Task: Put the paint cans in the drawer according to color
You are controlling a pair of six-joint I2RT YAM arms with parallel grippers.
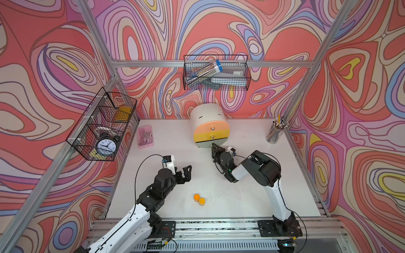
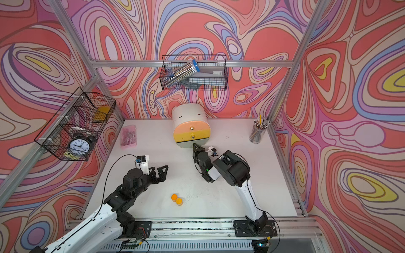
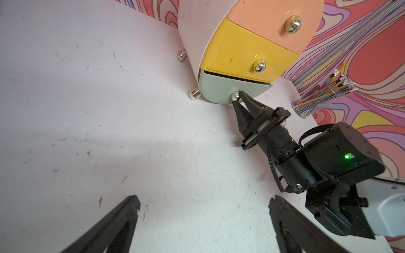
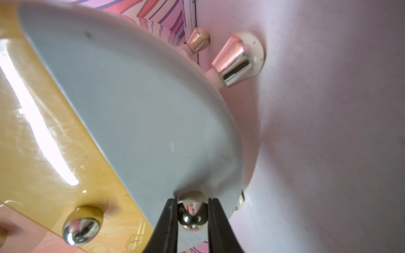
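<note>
Two small paint cans, an orange one [image 1: 196, 197] and a more yellow one [image 1: 202, 201], stand side by side at the front of the table. At the back is a rounded white cabinet [image 1: 205, 113] with a peach drawer [image 3: 270, 21] on top, a yellow drawer [image 3: 236, 46] in the middle and a pale grey drawer [image 3: 219, 87] at the bottom. A dark gap runs along the grey drawer's top edge. My right gripper has one finger on each side of the grey drawer's knob [image 4: 192, 201]; how firmly they press cannot be told. My left gripper [image 1: 184, 175] stands open and empty above the table's left half.
A pink box [image 1: 145, 137] lies at the back left, and a cup of brushes [image 1: 276, 131] stands at the back right. Wire baskets hang on the left, with a clock [image 1: 106, 146], and at the back [image 1: 217, 72]. Between cabinet and cans the table is bare.
</note>
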